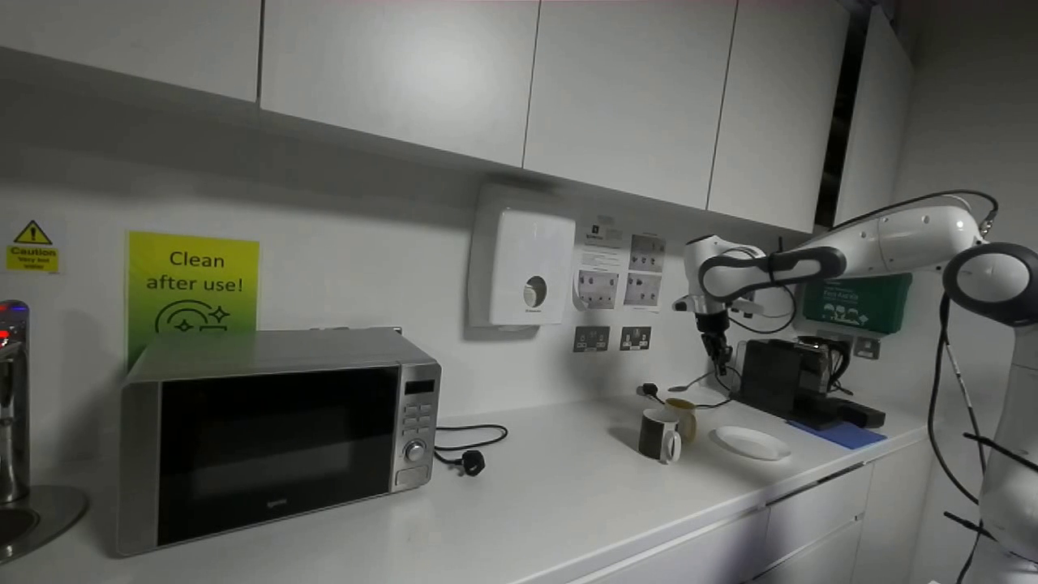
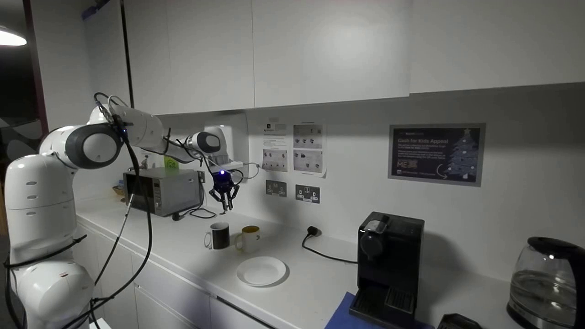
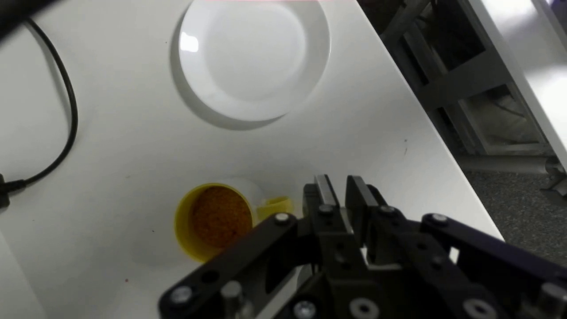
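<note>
High over the counter, my gripper (image 1: pixel 721 366) points down, its fingers closed to a narrow gap. A thin grey spoon-like utensil (image 1: pixel 690 383) slants out from the fingertips in exterior view 1, and my gripper appears shut on it; the wrist view mostly hides it. Below stands a white mug with a yellow inside (image 3: pixel 220 217), holding something orange-brown, its handle toward the fingers in the wrist view. Beside it is a black and white mug (image 2: pixel 220 236), upright. The white plate (image 3: pixel 255 50) lies empty near the counter's front edge.
A coffee machine (image 2: pixel 387 263) stands on a blue mat (image 2: pixel 341 315), with a glass kettle (image 2: pixel 543 285) farther right. The microwave (image 1: pixel 277 428) sits at the other end. A black cable (image 3: pixel 71 114) crosses the counter near the wall. Between microwave and mugs the counter is clear but for the microwave's black cord and plug.
</note>
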